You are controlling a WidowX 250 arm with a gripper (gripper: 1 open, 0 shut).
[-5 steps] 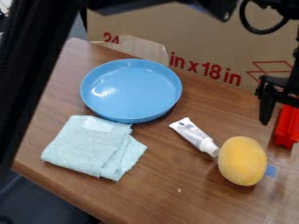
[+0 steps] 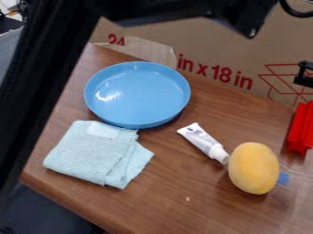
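Note:
My gripper (image 2: 305, 71) is only partly in view at the right edge, dark, above a red object (image 2: 299, 128); whether it is open or shut does not show. On the wooden table (image 2: 159, 206) are a blue plate (image 2: 137, 92), a folded light-blue cloth (image 2: 95, 154) in front of it, a white tube (image 2: 200, 139) lying to the right of the cloth, and a yellow oval object (image 2: 253, 168) with something blue behind its right side.
A cardboard box (image 2: 221, 55) stands along the back of the table. The dark arm crosses the top and left of the view. The front middle of the table is clear.
The gripper has moved up and toward the right edge, uncovering more of the red object. The arm overhead has shifted too. The objects on the table look unmoved.

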